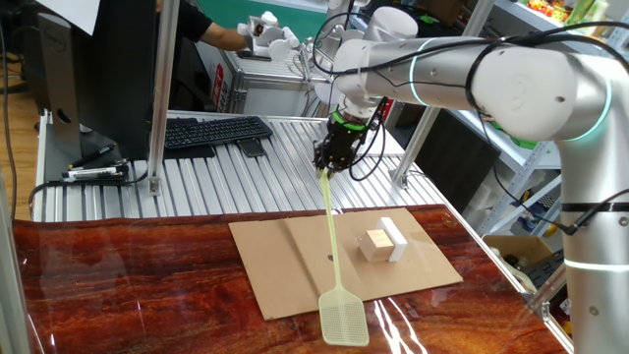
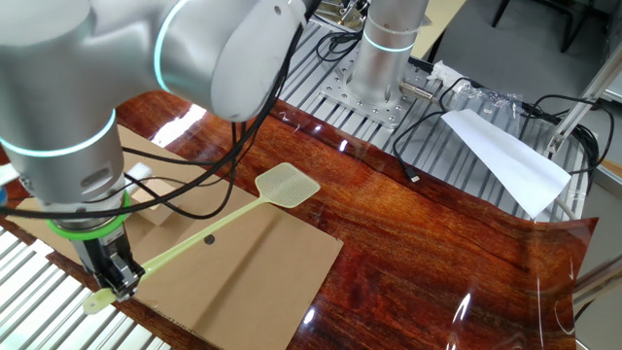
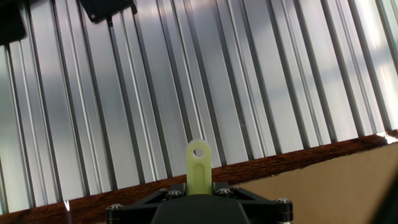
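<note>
A pale yellow-green fly swatter (image 1: 336,236) reaches from my gripper (image 1: 323,169) out over a cardboard sheet (image 1: 280,270). My gripper is shut on the handle near its end; in the wrist view the handle tip (image 3: 198,165), with a round hole, sticks out between the fingers. The mesh head (image 2: 289,185) lies past the edge of the cardboard, over the glossy wood tabletop; whether it touches the wood I cannot tell. A small dark spot (image 2: 210,239) shows on the cardboard beside the swatter's shaft.
On the cardboard stand a light wooden block (image 1: 374,246) and a white block (image 1: 392,239) against it, right of the swatter. Behind lies a ribbed metal bench (image 1: 251,182) with a keyboard (image 1: 218,132). Open wood tabletop (image 1: 128,275) extends to the left.
</note>
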